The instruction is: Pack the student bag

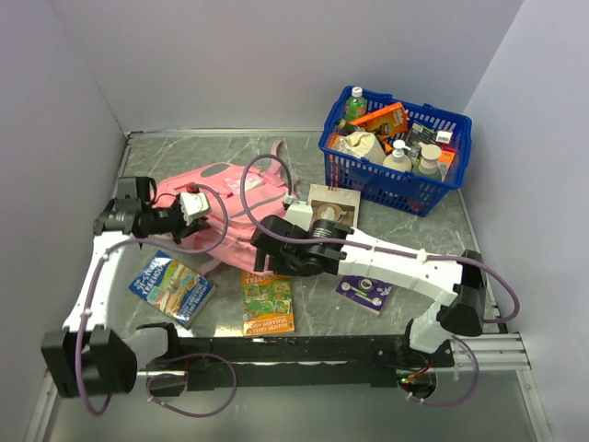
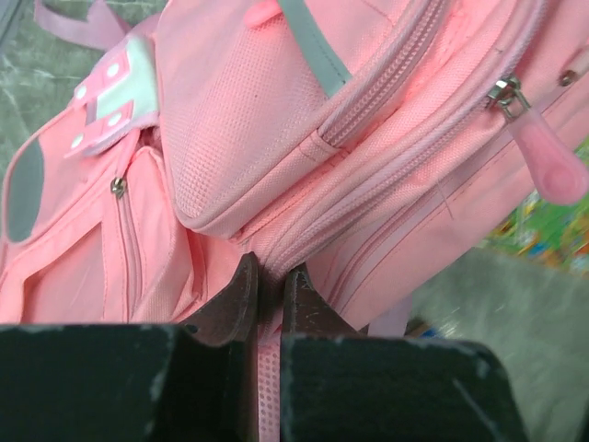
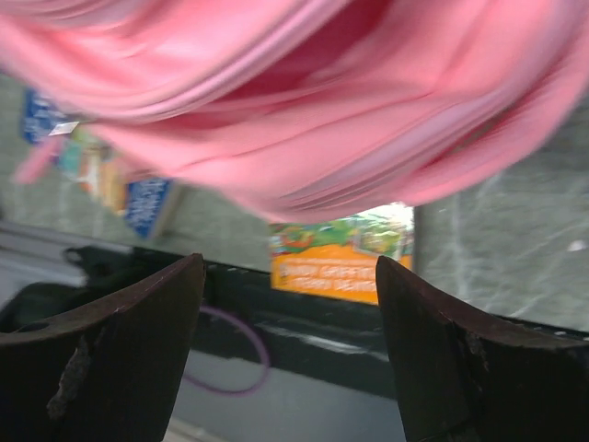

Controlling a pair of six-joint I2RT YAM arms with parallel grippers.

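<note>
The pink student bag (image 1: 241, 189) lies on its side across the left middle of the table, its fabric lifted and folded. In the left wrist view the left gripper is shut on a fold of pink fabric beside a zipper. The zip pull (image 2: 548, 157) hangs at the upper right there. My right gripper stands open near the bag's front edge, nothing between its fingers. In the right wrist view pink fabric (image 3: 304, 138), blurred, spreads above the fingertips, and the bag's opening cannot be made out clearly.
Around the bag lie a blue treehouse book (image 1: 173, 287), an orange-green book (image 1: 268, 304), a purple book (image 1: 364, 291) and a beige book (image 1: 334, 204). A full blue basket (image 1: 398, 189) stands at the back right. Bare table shows right of the bag.
</note>
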